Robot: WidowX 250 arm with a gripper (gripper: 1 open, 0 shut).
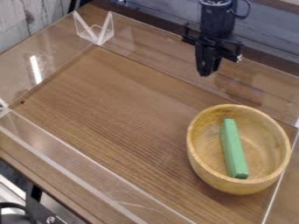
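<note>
My gripper (207, 61) hangs over the back right of the wooden tabletop, dark and small in the view; whether its fingers are open or shut is hard to tell. Toward the front right a round tan bowl (261, 138) holds a long green bar (232, 149), lying lengthwise inside it, well apart from the gripper.
A clear, V-shaped plastic holder (96, 27) stands at the back left. The middle and left of the wooden table (100, 122) are bare. A raised edge runs along the back behind the gripper.
</note>
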